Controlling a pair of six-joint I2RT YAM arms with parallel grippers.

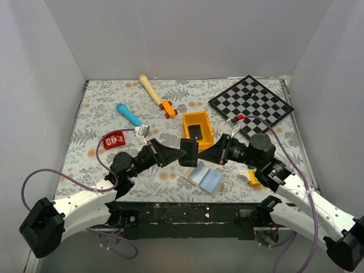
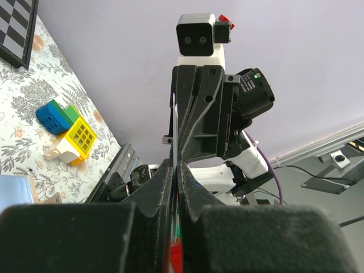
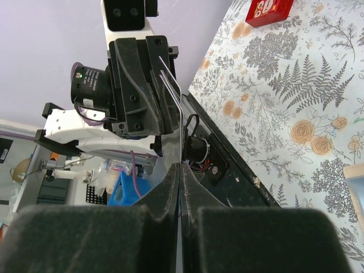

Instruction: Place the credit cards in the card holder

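Observation:
A flat black piece point(image 1: 189, 152), which looks like the card holder, hangs above the table between my two grippers. In the left wrist view this thin black piece point(image 2: 175, 128) stands nearly edge-on, and my left gripper is shut on it. The right wrist view shows the thin piece point(image 3: 181, 133) as several fine edges, slightly spread at the top, running down to my right gripper. Its fingertips are close about the lower edge; whether they grip it cannot be told. No separate credit card can be made out.
Behind the grippers is an orange basket point(image 1: 209, 136) with a dark object point(image 1: 195, 132) inside. A pale blue pad point(image 1: 206, 178) lies below them. A checkered board point(image 1: 251, 106), red box point(image 1: 114, 140), blue stick point(image 1: 129, 114) and yellow blocks point(image 2: 81, 138) lie around.

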